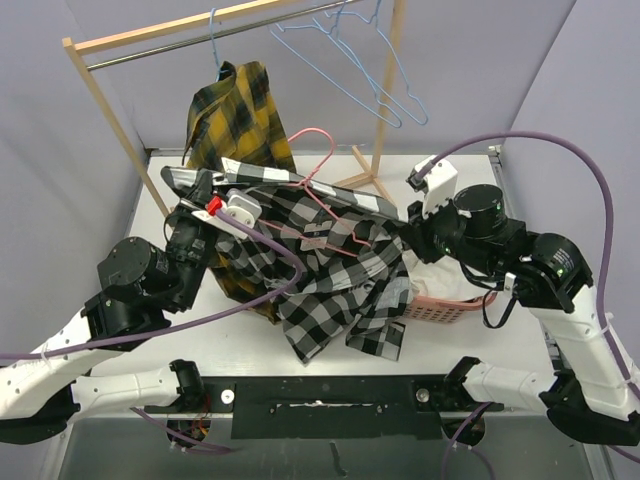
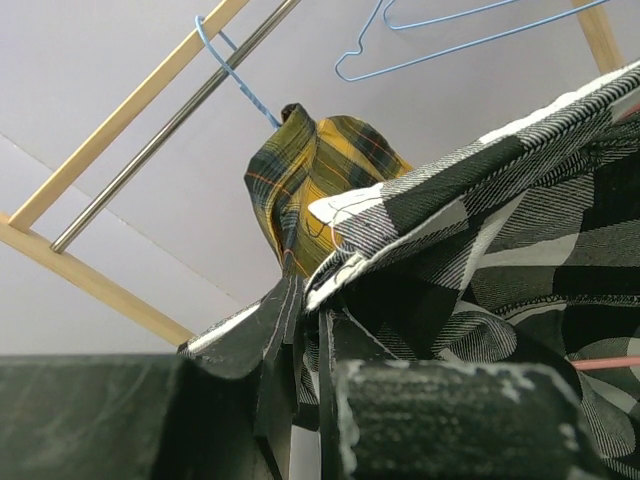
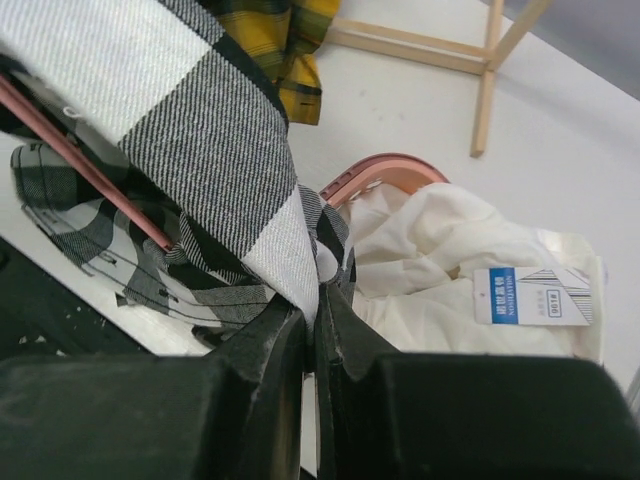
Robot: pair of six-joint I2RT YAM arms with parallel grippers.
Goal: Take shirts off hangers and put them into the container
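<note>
A black-and-white checked shirt (image 1: 340,300) is stretched between my grippers, with the pink hanger (image 1: 325,145) among its folds, hook upward. My left gripper is shut on the fabric at the shirt's upper left in the top view. My right gripper is shut on a white-and-checked edge of the shirt at the right; in the right wrist view a pink bar of the hanger runs just left of that edge.
A yellow plaid shirt (image 1: 225,100) hangs on the rack (image 1: 165,28) behind, beside several empty blue hangers (image 1: 345,70). A pink basket (image 1: 448,305) with white cloth (image 3: 420,250) sits under my right arm.
</note>
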